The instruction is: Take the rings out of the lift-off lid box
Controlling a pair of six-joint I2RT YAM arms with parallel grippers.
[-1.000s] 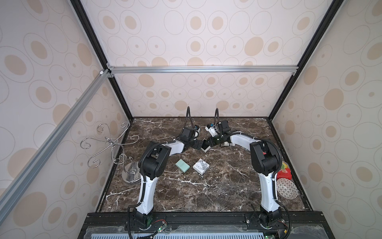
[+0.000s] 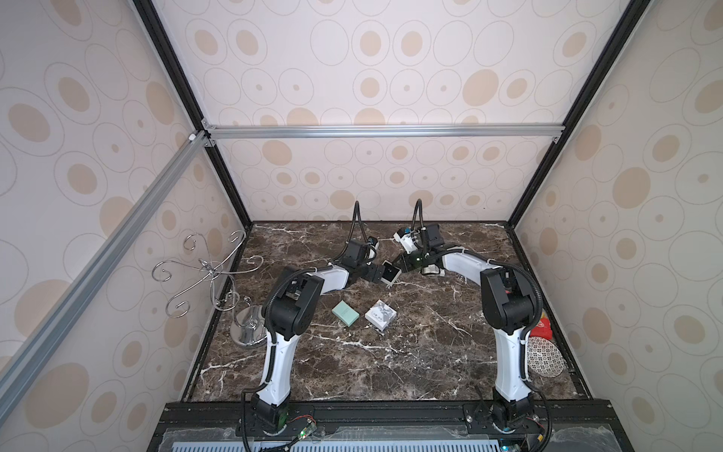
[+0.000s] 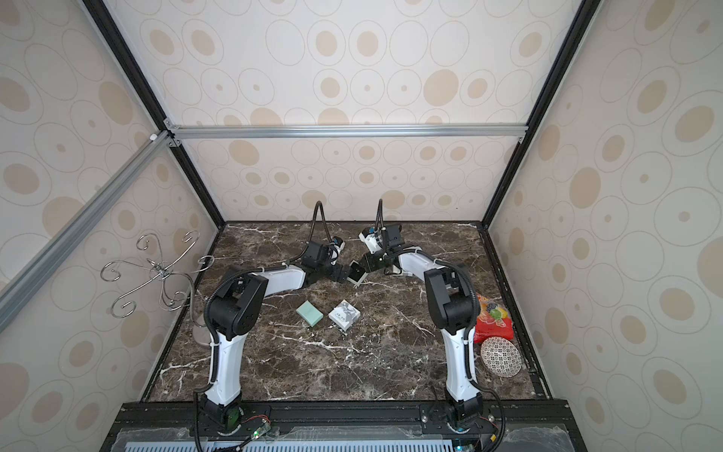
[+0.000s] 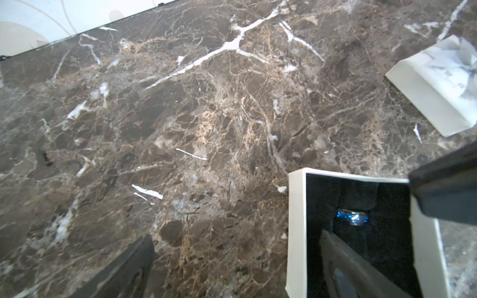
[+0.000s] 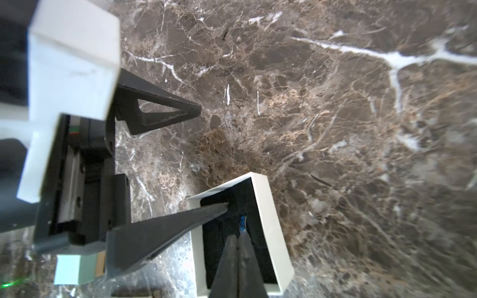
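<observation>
The open box (image 4: 297, 228), white-rimmed and lined in black, lies between my two grippers. A blue, glittering ring (image 4: 352, 217) sits in its dark insert. My right gripper is shut with nothing between its fingers; in the right wrist view its tips are just below the ring, which lies outside them. My left gripper stands wide open. One of its fingers (image 4: 347, 263) reaches over the inside of the box and the other is beyond the box wall, over the table.
A silvery-white box (image 2: 381, 315) stands in front of the open box, with a mint-green box (image 2: 345, 313) to its left. The metal stand (image 2: 207, 267) is far left. A red packet (image 3: 494, 320) and a round woven mat (image 3: 501, 357) lie far right. The front middle table is otherwise clear.
My right gripper has gone from slightly open to shut and drawn back from the ring. The box has turned and shifted a little. My left gripper has not moved.
</observation>
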